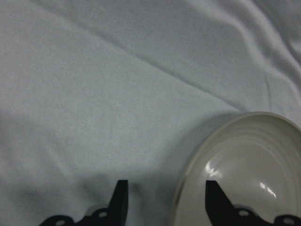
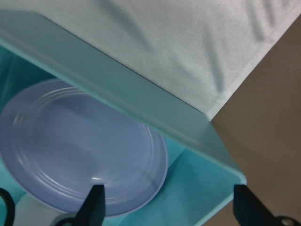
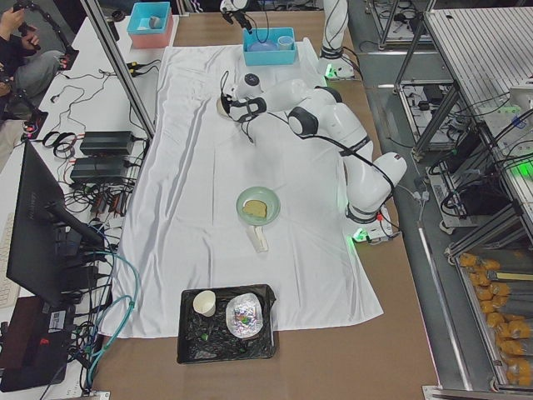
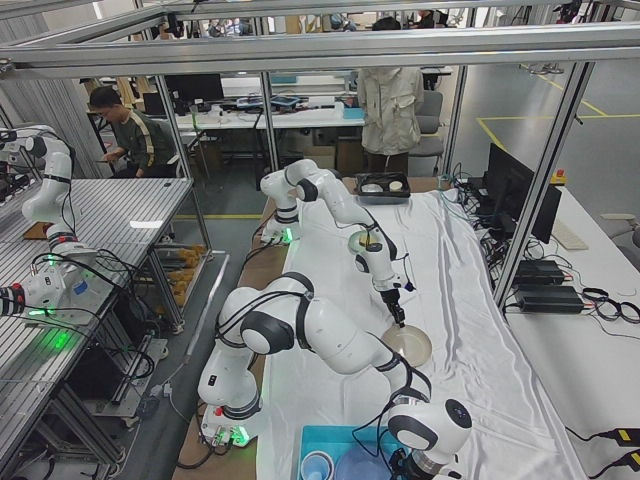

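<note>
A cream bowl-like plate (image 1: pixel 249 160) lies on the white cloth, also visible in the camera right view (image 4: pixel 410 345). My left gripper stands open over its rim, one finger over the plate and the other over the cloth. In the right wrist view a blue plate (image 2: pixel 80 141) lies inside a light blue bin (image 2: pixel 197 179). My right gripper is open above the bin, with its fingers apart over the plate and the bin's wall.
A green plate (image 3: pixel 258 194) with a slice of bread lies mid-cloth. A black tray (image 3: pixel 225 350) with a cup and silver dish is at one end. The cloth between them is largely clear.
</note>
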